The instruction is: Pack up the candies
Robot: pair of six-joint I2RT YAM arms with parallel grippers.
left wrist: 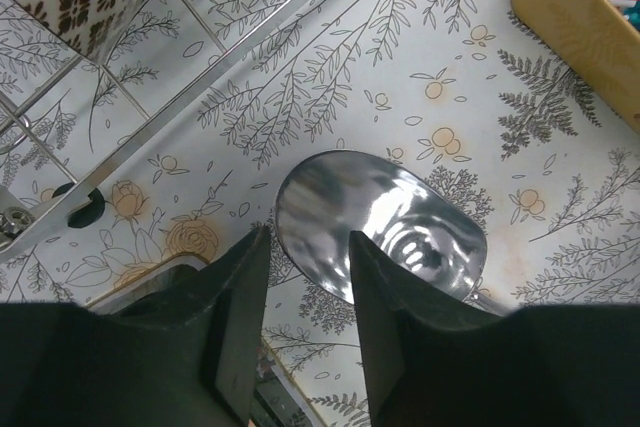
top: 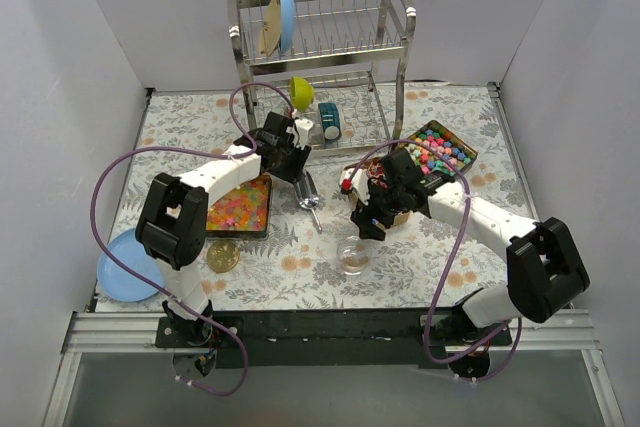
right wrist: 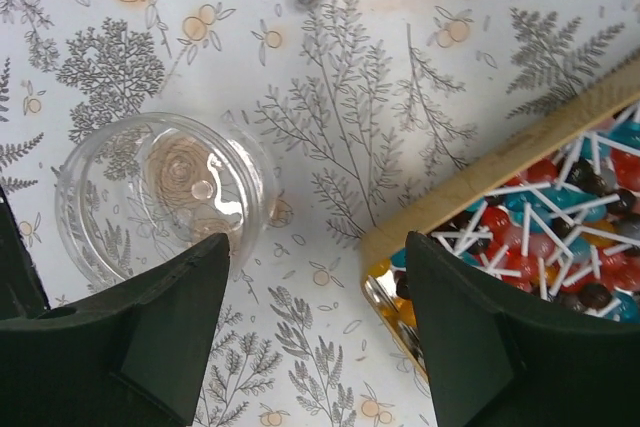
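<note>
A metal scoop (top: 308, 190) lies on the patterned table, its handle toward the front. My left gripper is over the scoop's bowl (left wrist: 345, 202), fingers apart, nothing held between them. In the right wrist view, my right gripper is open above bare table. A clear glass jar (right wrist: 262, 182) stands to its left in that view, and a gold metal tin (right wrist: 470, 192) of wrapped lollipops to its right. From the top, my right arm covers much of that tin. Gummy candies fill a dark tray (top: 240, 210) at left; colourful round candies fill another tray (top: 455, 150) at back right.
A metal dish rack (top: 325, 68) stands at the back, holding a blue plate (top: 283, 2), a yellow mug (top: 301, 93) and a teal mug (top: 330, 119). Front left are a round gold lid (top: 223, 256) and a blue plate (top: 125, 272). The front right table is clear.
</note>
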